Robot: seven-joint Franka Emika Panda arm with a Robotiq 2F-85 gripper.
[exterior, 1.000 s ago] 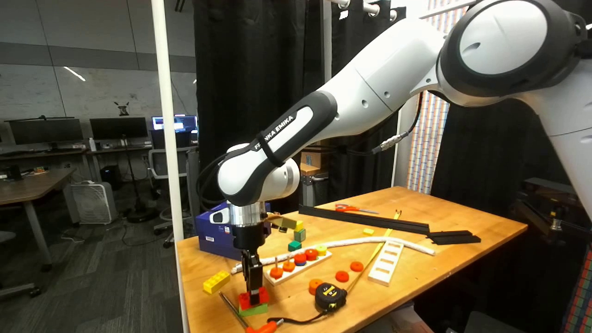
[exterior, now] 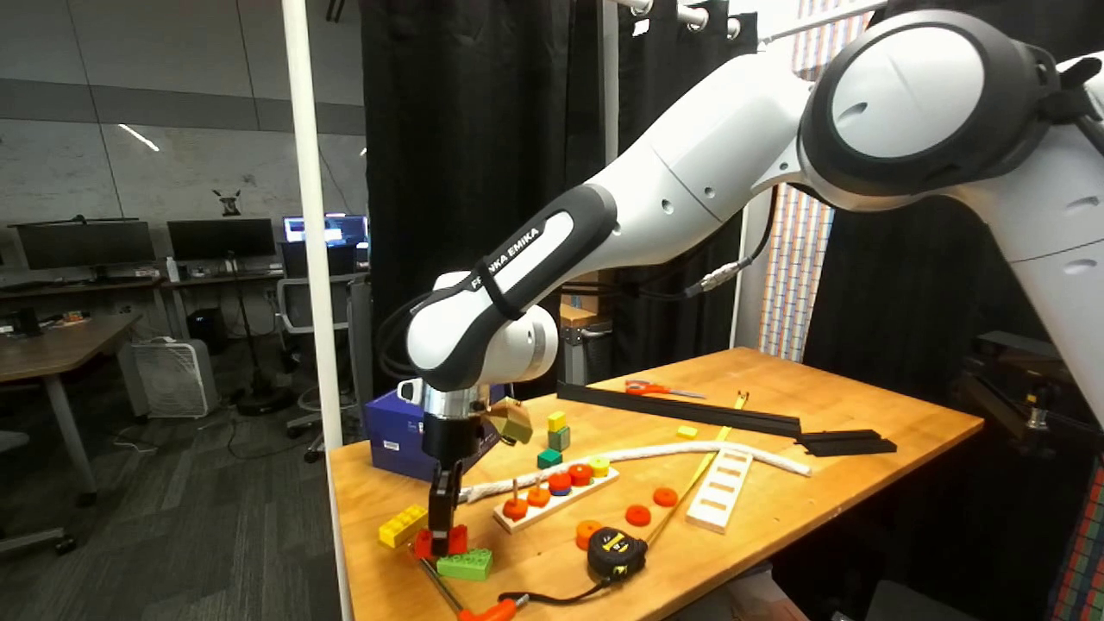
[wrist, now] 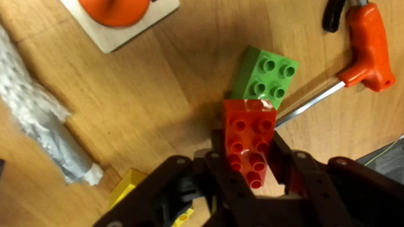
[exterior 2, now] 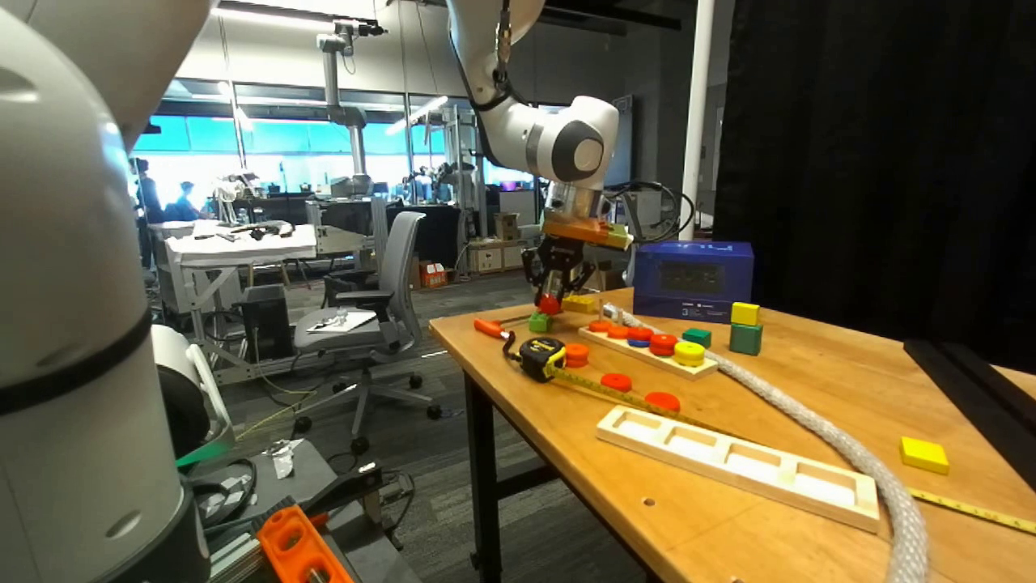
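A red toy brick (wrist: 248, 142) with two rows of studs is pinched between my gripper's fingers (wrist: 279, 151). In exterior view 1 my gripper (exterior: 442, 538) is low at the near left of the table, around the red brick (exterior: 457, 539). The green brick (exterior: 466, 564) lies on the wood close by. In the wrist view the green brick (wrist: 269, 77) is partly covered by the red one's end; whether they touch, I cannot tell. A yellow brick (exterior: 403, 526) lies to the left, partly hidden by my gripper in the wrist view.
An orange-handled screwdriver (wrist: 369, 49) runs beside the green brick, its shaft passing near the red one. A tape measure (exterior: 616, 555), a peg board with discs (exterior: 555, 503) and a white rope (exterior: 662, 451) lie to the right. The blue box (exterior: 398, 445) stands behind.
My gripper has moved left with the red brick. The red brick was on top of the green one and is now off to its left, leaving the green brick's top in view.
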